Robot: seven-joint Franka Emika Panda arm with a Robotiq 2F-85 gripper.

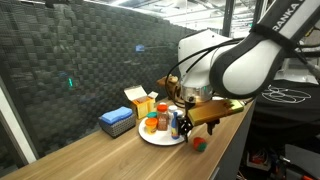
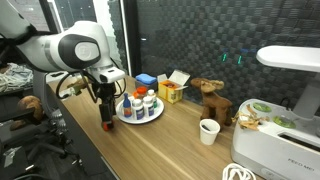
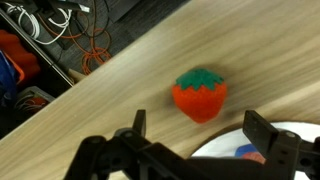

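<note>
A red strawberry (image 3: pixel 200 95) with a green leafy top lies on the wooden table, in the wrist view just beyond the fingers and centred between them. In exterior view 1 the strawberry (image 1: pixel 199 144) shows below the gripper, close to the table's edge. My gripper is open, with its two dark fingers wide apart and nothing held. In exterior view 2 the gripper (image 2: pixel 106 118) points down close by the strawberry (image 2: pixel 106 126), partly overlapping it in view.
A white plate (image 2: pixel 152 116) with several bottles and jars stands beside the gripper. Behind it are a blue container (image 1: pixel 117 121) and a yellow box (image 1: pixel 142 101). A brown toy deer (image 2: pixel 213 103) and a white cup (image 2: pixel 209 131) stand farther along. The table (image 1: pixel 110 160) has bare room in front.
</note>
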